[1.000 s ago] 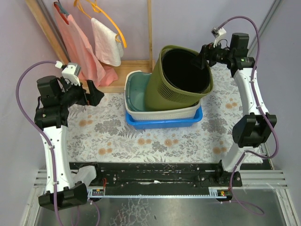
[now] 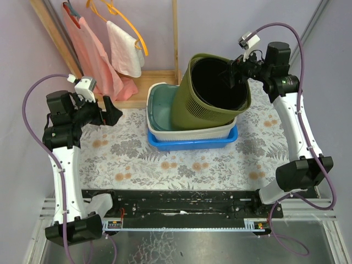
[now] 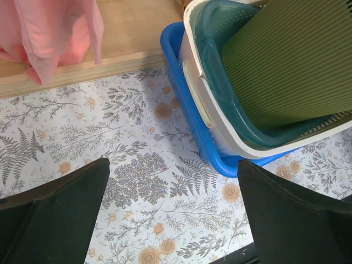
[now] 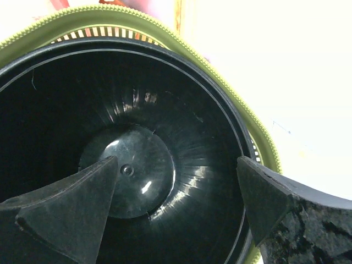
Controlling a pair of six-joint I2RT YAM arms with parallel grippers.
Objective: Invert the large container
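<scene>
A large olive-green container point(image 2: 190, 113) with a black inner bucket point(image 4: 181, 99) leans tilted, mouth toward the upper right, inside stacked tubs: teal point(image 2: 158, 115), white point(image 3: 201, 82) and blue point(image 2: 190, 144). My right gripper point(image 2: 237, 71) is open at the upper part of the container's mouth, its fingers over the black interior and near the rim in the right wrist view. My left gripper point(image 2: 108, 115) stands open over the table to the left of the tubs, with nothing between its fingers.
A wooden stand point(image 2: 143, 82) at the back holds pink cloths point(image 2: 93, 60), a white cloth point(image 2: 125, 52) and yellow hangers point(image 2: 132, 27). The patterned tabletop point(image 2: 137, 170) is clear left, right and in front of the tubs.
The right arm has shifted, its elbow swinging outward and its gripper slightly lower over the container's mouth. The left arm and the containers are nearly unchanged.
</scene>
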